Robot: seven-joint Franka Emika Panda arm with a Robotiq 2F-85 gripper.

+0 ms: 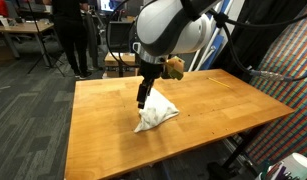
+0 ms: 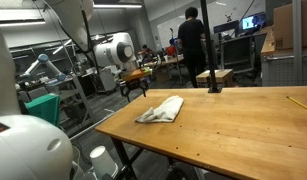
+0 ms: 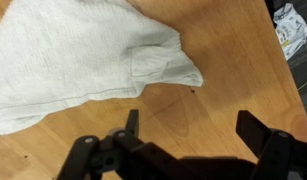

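A white cloth lies on the wooden table, partly folded over itself. In the second exterior view the cloth sits toward the table's left end. From the wrist, the cloth fills the upper left, with a folded corner pointing right. My gripper is open, its two dark fingers wide apart, with bare wood between them. It hangs above the table beside the cloth and holds nothing. In the first exterior view the gripper appears over the cloth's left edge.
The wooden table is mostly bare around the cloth. A thin yellow stick lies at its far right. Beyond the table edge, a whitish crumpled item shows in the wrist view. A person stands behind the table.
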